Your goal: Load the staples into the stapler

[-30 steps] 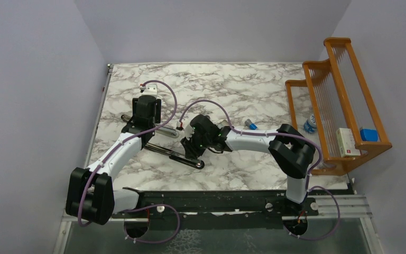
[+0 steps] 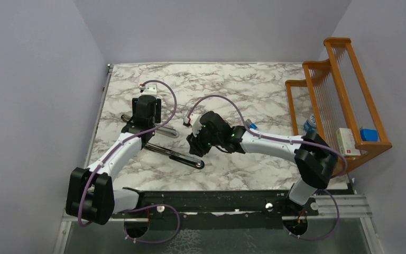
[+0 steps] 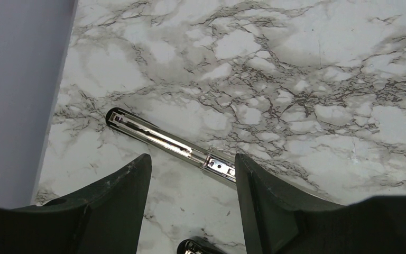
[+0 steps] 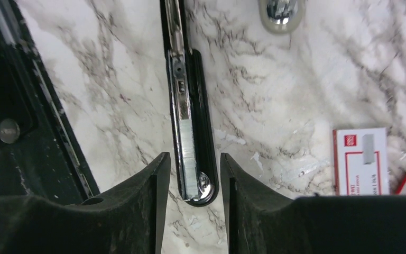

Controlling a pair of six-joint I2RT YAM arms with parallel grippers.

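Observation:
A black stapler [image 2: 185,160] lies unfolded flat near the front of the table. In the right wrist view, a pale grey strip of staples [image 4: 188,151] rests in the channel of this stapler [image 4: 207,127]. Over this stapler's right end hangs my right gripper, open, with only the stapler below seen through its gap. A second, silver-toned stapler [image 3: 164,138] is also unfolded, behind the black one. My left gripper is open above the table on that side, holding nothing; part of this stapler passes out of sight behind its finger.
A red-and-white box [image 4: 362,164] lies to the right of the black stapler. A wooden shelf [image 2: 343,95] stands at the right with a bottle [image 2: 310,124] and boxes. A small blue item [image 2: 251,124] lies behind the right arm. The table's back middle is clear.
My right arm has shifted to the right, and its gripper has moved slightly right and back from the black stapler's end. The left arm and both staplers look unmoved.

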